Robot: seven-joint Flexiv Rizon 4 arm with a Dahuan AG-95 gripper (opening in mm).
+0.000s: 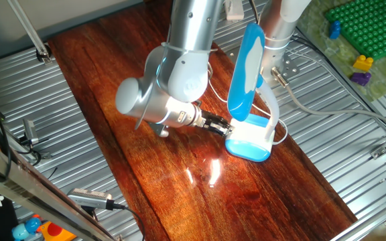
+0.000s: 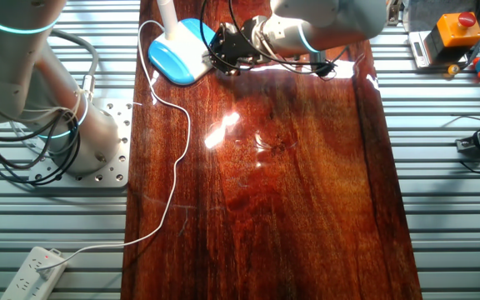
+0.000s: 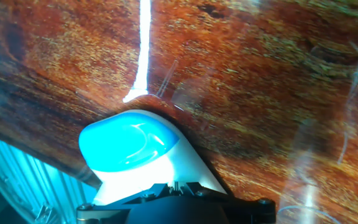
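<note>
A desk lamp with a blue and white head (image 1: 246,72) stands on the wooden table. Its base (image 1: 249,148) is white with a glossy blue area. Beside the base, on the side toward the arm, is my gripper (image 1: 228,130), its tip close to the base's edge. In the wrist view the black fingers (image 3: 160,189) sit together at the bottom, in front of the lamp base (image 3: 129,142). No object shows between them. Whether the tips touch the lamp cannot be told. In exterior view 2 the gripper (image 2: 212,52) is again right beside the base (image 2: 173,63).
The lamp's white cable (image 2: 176,171) runs over the table to a power strip (image 2: 33,271). My own arm's column (image 1: 278,33) stands behind the lamp. Much of the wooden table (image 2: 265,225) is bare. A green building plate (image 1: 374,25) lies off the table.
</note>
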